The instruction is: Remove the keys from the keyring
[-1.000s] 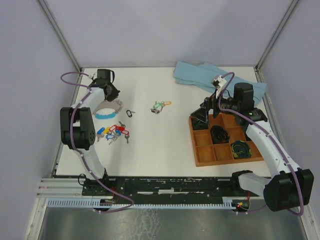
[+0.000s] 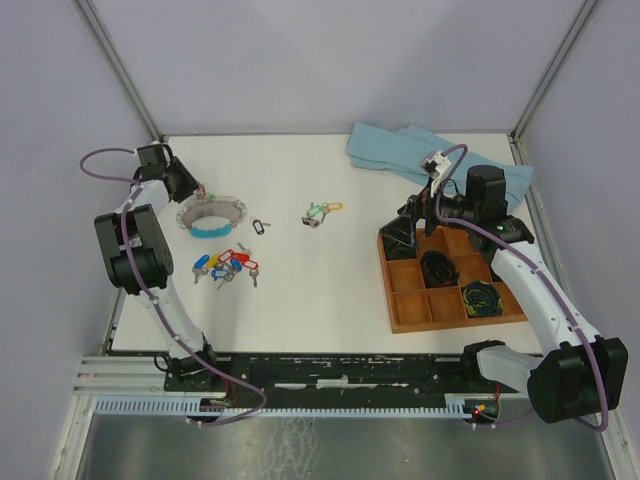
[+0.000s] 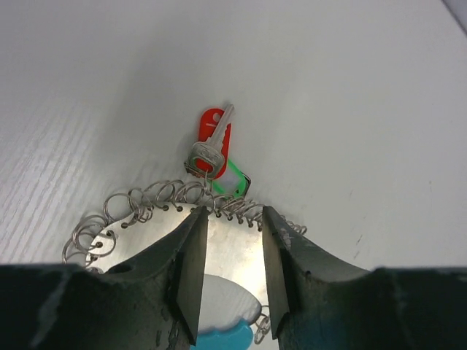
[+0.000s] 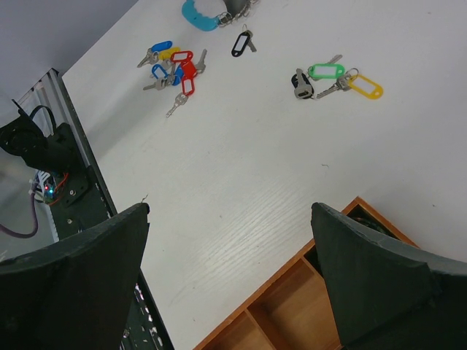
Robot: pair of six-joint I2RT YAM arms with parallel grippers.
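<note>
My left gripper (image 2: pixel 186 185) hangs over the upper left of the curved keyring holder (image 2: pixel 210 215), its fingers part open with nothing visible between them. In the left wrist view a silver key (image 3: pixel 208 154) lies on a red tag (image 3: pixel 222 125) beside a green tag (image 3: pixel 233 175), at the row of rings above the fingers. Loose keys with coloured tags lie in a cluster (image 2: pixel 228 263) and a smaller group (image 2: pixel 322 212), with a black-tagged key (image 2: pixel 258 227) apart. My right gripper (image 2: pixel 420 215) stands open and empty above the wooden tray's corner.
The wooden tray (image 2: pixel 410 310), with coiled dark cables, fills the right of the table. Blue cloths (image 2: pixel 385 150) lie at the back right. The table's middle is clear except for a small group of tagged keys.
My left gripper has moved leftward across the keyring holder to its upper left end. The right arm and the loose keys look unchanged.
</note>
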